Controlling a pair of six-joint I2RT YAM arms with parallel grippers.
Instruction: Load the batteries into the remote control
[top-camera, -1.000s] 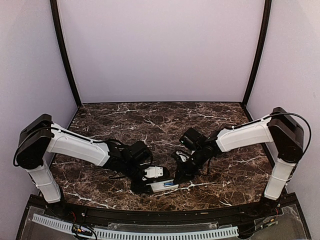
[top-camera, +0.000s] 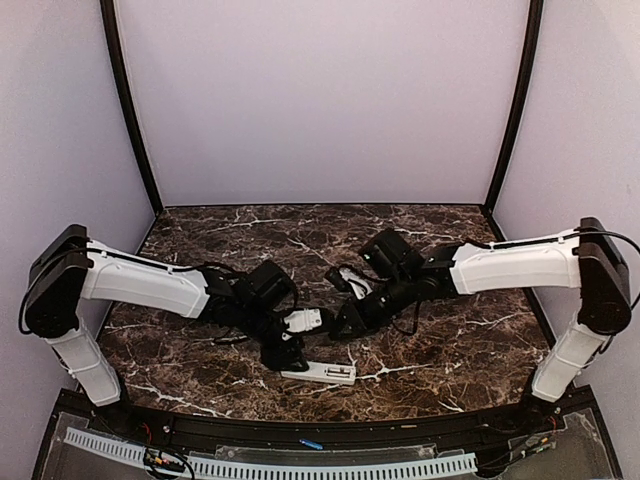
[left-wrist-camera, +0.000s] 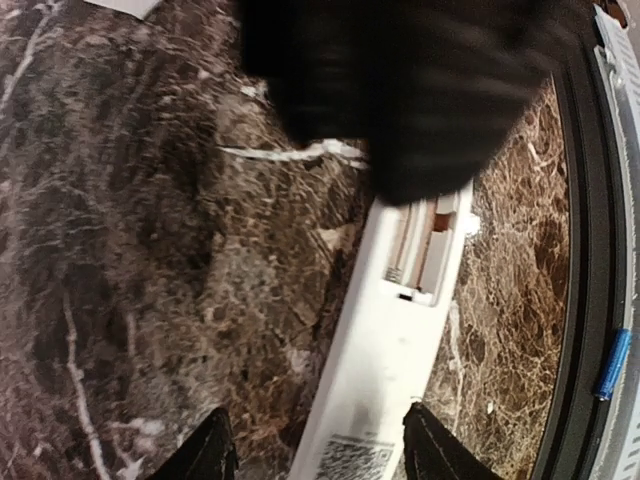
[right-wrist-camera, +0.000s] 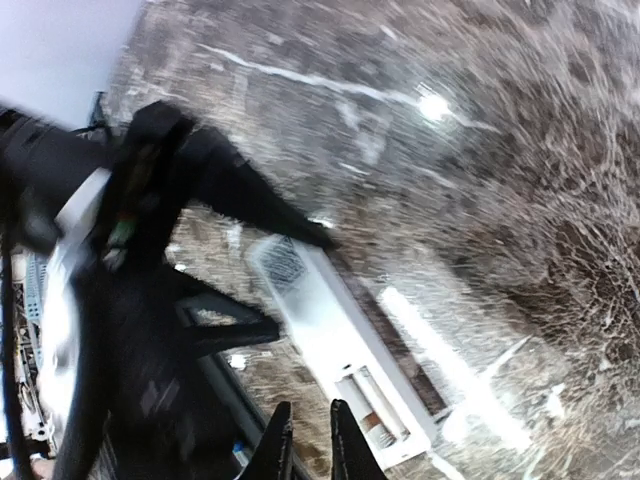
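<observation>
The white remote control (top-camera: 318, 373) lies on the table, its battery compartment (left-wrist-camera: 422, 245) uncovered and facing up. A pale strip and a brownish strip show in that compartment; I cannot tell whether a battery sits there. One blue battery (top-camera: 311, 444) lies away from the remote, on the dark front rail, and also shows in the left wrist view (left-wrist-camera: 612, 366). At the remote's closed end, my left gripper is open, fingers to either side of it and apart from it. My right gripper hangs above the compartment end, fingers parted, nothing between them.
A dark rail (top-camera: 400, 432) and a white slotted strip (top-camera: 330, 468) run along the table's front edge. Both arms crowd together over the remote. Behind them the marbled table (top-camera: 330, 230) is clear.
A blue piece seen in the compartment a second ago is gone from there; a blue battery now lies on the front rail. The right gripper has risen away. More of the remote is uncovered.
</observation>
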